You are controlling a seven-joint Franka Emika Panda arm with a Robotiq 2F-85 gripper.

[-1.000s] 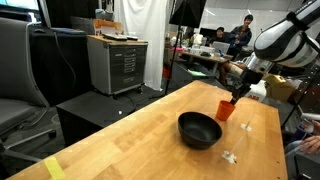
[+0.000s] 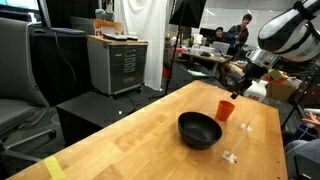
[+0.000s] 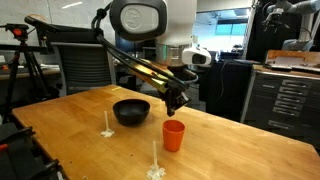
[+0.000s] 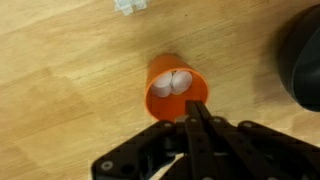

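An orange cup (image 4: 176, 88) stands upright on the wooden table, with a few white rounded pieces (image 4: 172, 82) inside it. In the second exterior view the same cup (image 3: 173, 135) is just below my gripper (image 3: 173, 108), whose tips are above the rim and apart from it. Seen from the wrist, the gripper overlaps the cup's lower right rim and its fingers are close together, shut. Whatever may be between the tips is too small and dark to make out. A black bowl (image 2: 199, 130) sits near the cup.
Two small whitish objects on thin upright stems lie on the table, one in front of the cup (image 3: 156, 173) and one near the bowl (image 3: 107, 131). The wide table surface (image 2: 110, 150) beyond the bowl is clear.
Cup and bowl have stayed in place.
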